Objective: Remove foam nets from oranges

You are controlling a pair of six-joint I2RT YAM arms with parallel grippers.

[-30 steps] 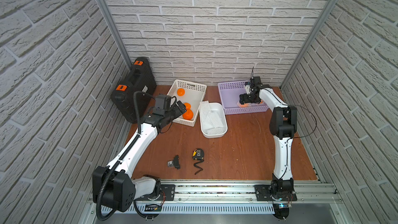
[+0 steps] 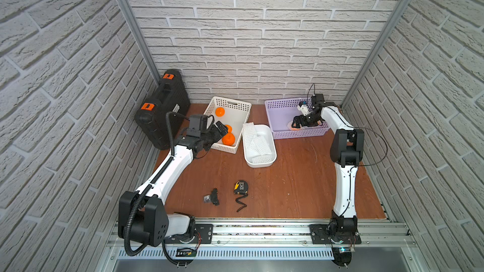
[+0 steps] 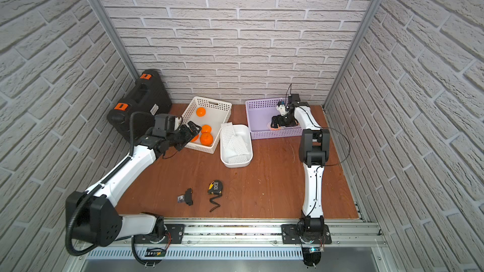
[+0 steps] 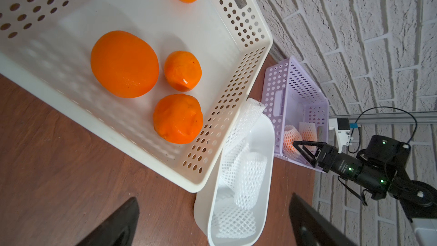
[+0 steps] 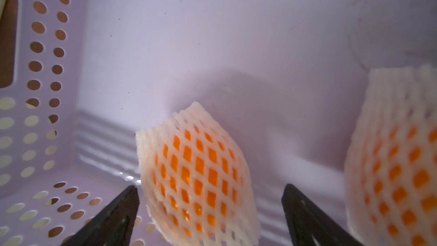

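Note:
Two oranges in white foam nets lie in the lilac basket [image 2: 277, 108]; in the right wrist view one net-covered orange [image 5: 198, 177] is between the open fingers of my right gripper, low in frame, and another [image 5: 396, 164] is at the right. Bare oranges [image 4: 177, 118] lie in the cream basket [image 4: 68, 109], over which my left gripper [image 2: 219, 131] stands open and empty. Loose foam nets [image 4: 248, 177] lie in the white tub [image 4: 266, 155].
A black case [image 2: 166, 105] stands at the back left. A tape measure [image 2: 241, 187] and a small black object [image 2: 214, 196] lie at the front. The front right table is clear.
My right gripper has shifted slightly over the lilac basket, to the right. The left arm has moved only slightly.

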